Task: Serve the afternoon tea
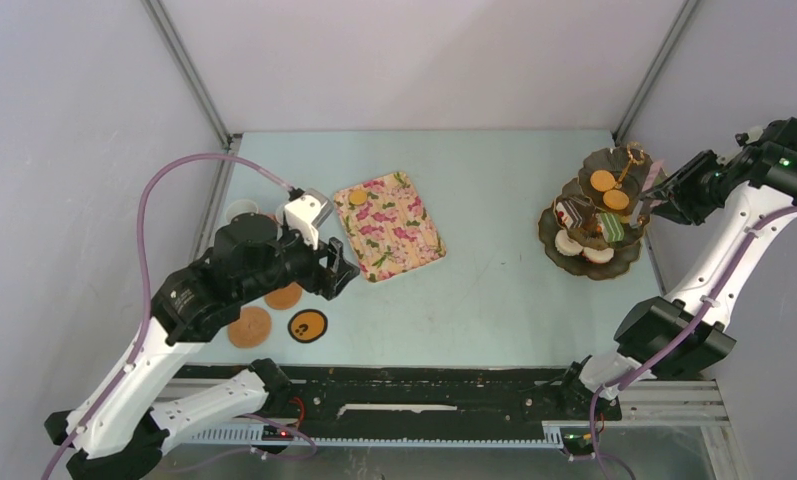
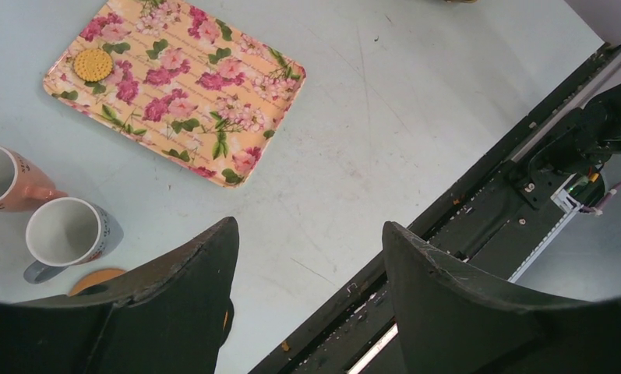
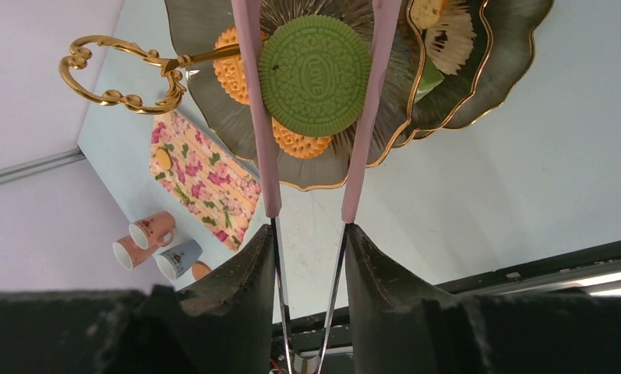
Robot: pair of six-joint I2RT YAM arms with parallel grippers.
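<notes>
My right gripper is shut on tongs, its fingers against both metal legs. In the right wrist view, the tongs' pink arms (image 3: pixel 258 117) stand apart on either side of a round green biscuit (image 3: pixel 315 75); whether they pinch it cannot be told. Beneath is the top plate of the tiered stand (image 1: pixel 594 266), with orange biscuits (image 1: pixel 602 180) and a gold handle (image 3: pixel 124 40). Striped cake slices (image 1: pixel 574 212) are on a lower tier. The floral tray (image 1: pixel 384 240) bears one yellow biscuit (image 2: pixel 93 65). My left gripper hangs open and empty near the tray's front edge.
Two pink mugs (image 2: pixel 11 179) and a white-and-grey mug (image 2: pixel 65 232) stand at the left, partly behind the left arm in the top view. Round coasters (image 1: pixel 249 327) lie at the front left. Between tray and stand, the table (image 1: pixel 494 260) is clear.
</notes>
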